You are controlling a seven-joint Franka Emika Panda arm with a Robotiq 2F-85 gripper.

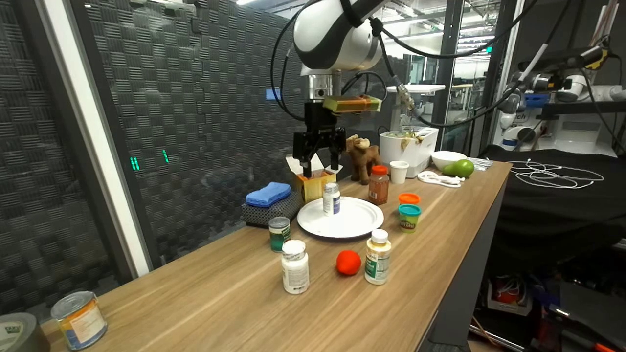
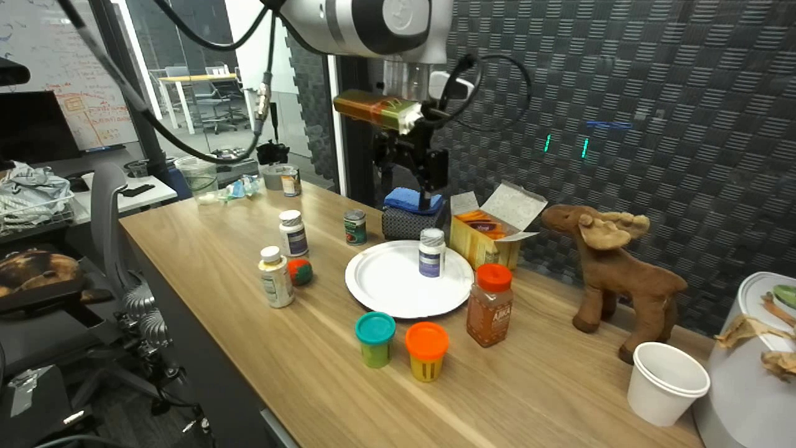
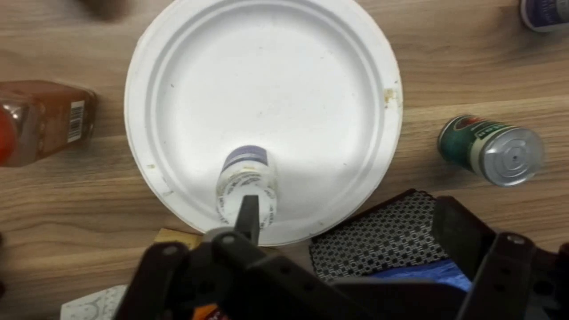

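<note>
A white pill bottle with a purple label stands upright on the white paper plate, near the plate's back edge. My gripper is above and behind it, its fingers wide apart and empty. In the wrist view one finger overlaps the bottle's cap from the camera's side, and the other finger is far to the right, over the dark mesh box. No contact with the bottle shows.
Close behind the plate are an open yellow box, a mesh box with a blue cloth and the moose toy. A red-lidded jar, Play-Doh tubs, a green can and other bottles surround it. The table's near left has a can and a roll of tape on it.
</note>
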